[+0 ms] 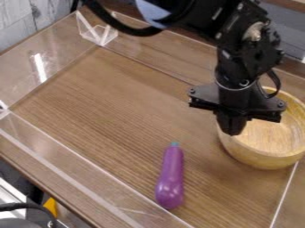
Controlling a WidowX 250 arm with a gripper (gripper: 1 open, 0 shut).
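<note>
My black gripper (234, 119) hangs over the left part of a yellow wooden bowl (268, 150) at the right, its fingers pointing down and shut, with nothing visible between them. The lower fingertips are dark and hard to make out against the bowl's rim. A purple eggplant (172, 177) lies on the wooden surface to the lower left of the bowl.
The wooden tabletop (89, 120) is clear across the middle and left. Clear plastic walls edge it, with a clear plastic bracket (95, 31) at the back left. Cables and a yellow item lie outside at the lower left.
</note>
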